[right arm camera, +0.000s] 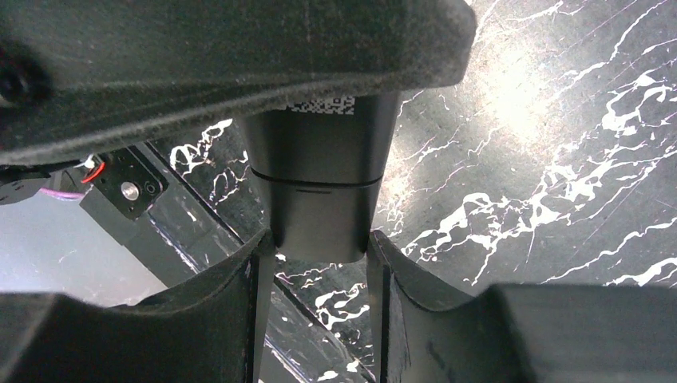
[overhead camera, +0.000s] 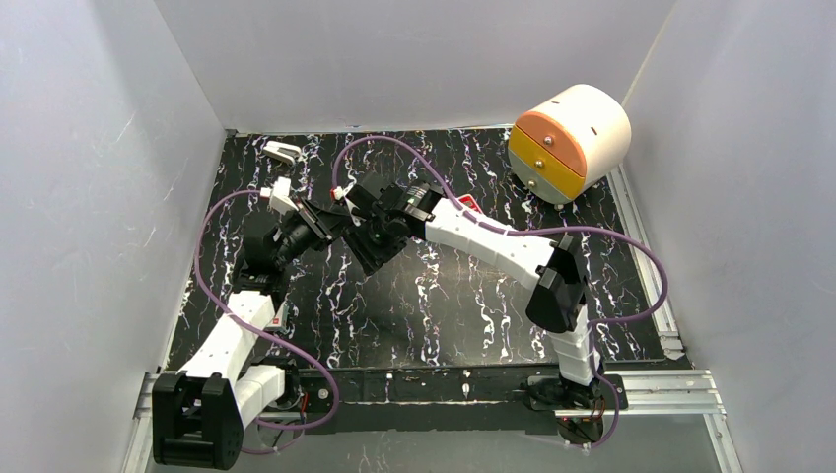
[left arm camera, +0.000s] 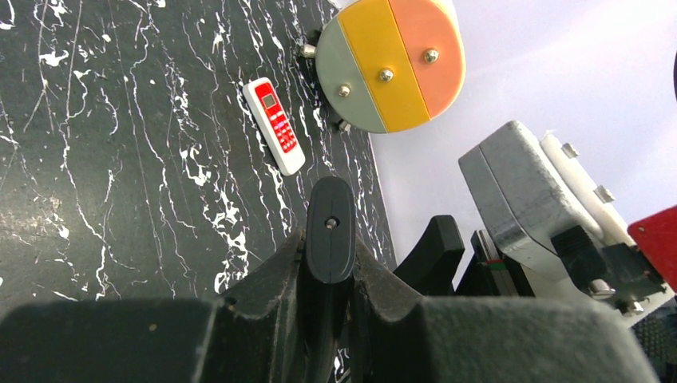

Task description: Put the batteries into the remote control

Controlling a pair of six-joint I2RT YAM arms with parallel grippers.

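Both grippers meet above the middle-left of the table. My right gripper is shut on a black case [right arm camera: 315,207] with a seam across it and a printed code, hanging over the tabletop. My left gripper [overhead camera: 330,227] is shut, close against the right one; what it holds is the black case's rounded end, with a screw hole, plain between its fingers in the left wrist view. A white remote with a red keypad [left arm camera: 274,125] lies on the table, partly hidden under my right arm in the top view. No loose battery can be made out.
A drum-shaped cabinet with coloured drawers [overhead camera: 567,143] stands at the back right. A small white object [overhead camera: 282,152] lies at the back left, and another pale object [overhead camera: 279,318] near the left arm. Walls surround the dark marble table [overhead camera: 463,315].
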